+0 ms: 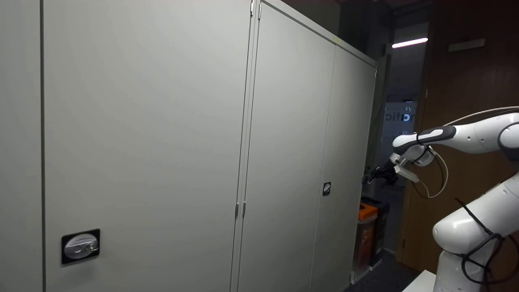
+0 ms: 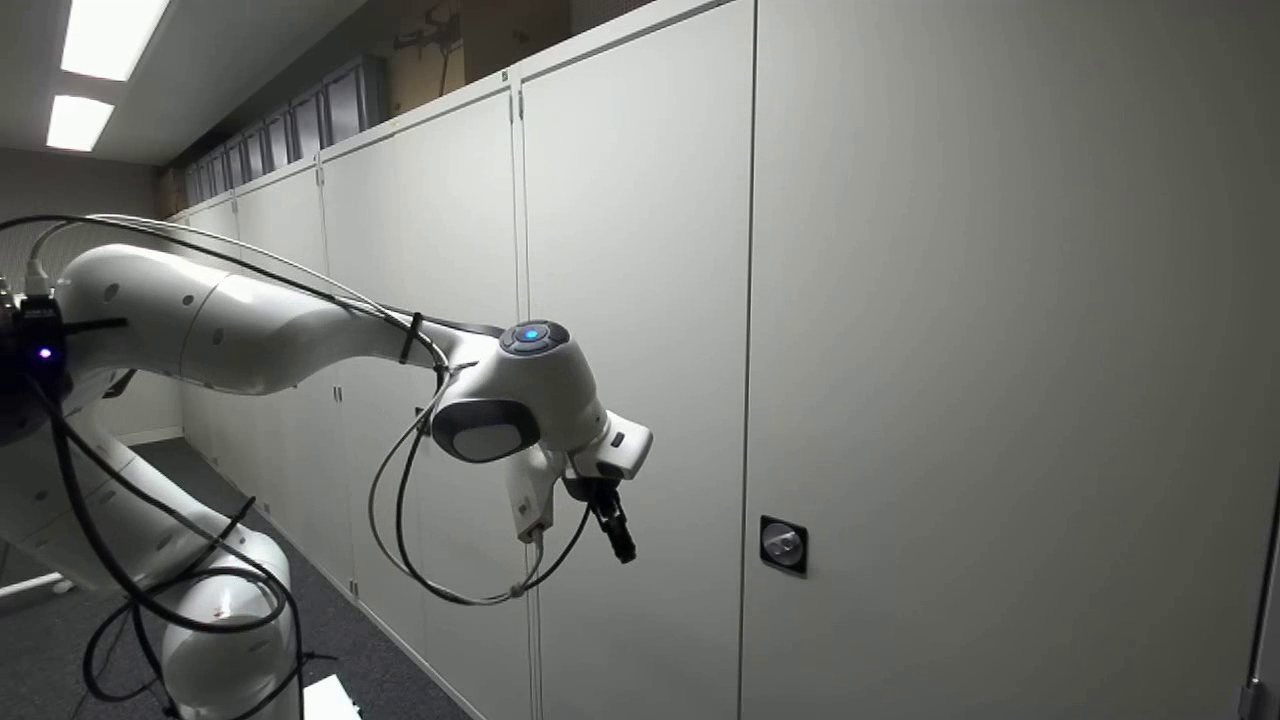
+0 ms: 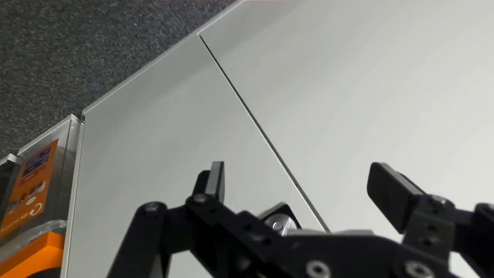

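Observation:
Tall pale grey cabinet doors [image 2: 1020, 300] stand closed in front of the arm. A round silver knob [image 2: 785, 545] on a black plate sits on one door, beside the seam. In exterior view 2 my gripper [image 2: 621, 554] hangs left of that knob, tilted down and apart from it. The wrist view shows my gripper open, its two black fingers wide apart with nothing between them. Low between them, the handle [image 3: 280, 223] is partly covered by the gripper's body. In exterior view 1 the gripper [image 1: 368, 181] is small and dark, and its fingertips are hard to make out.
Orange-topped bins [image 1: 367, 212] stand at the cabinet's far end. Another handle [image 1: 80, 246] is on the nearer door in exterior view 1. Dark carpet [image 3: 92, 51] runs along the cabinet's base. Loose cables [image 2: 396, 528] hang below the arm.

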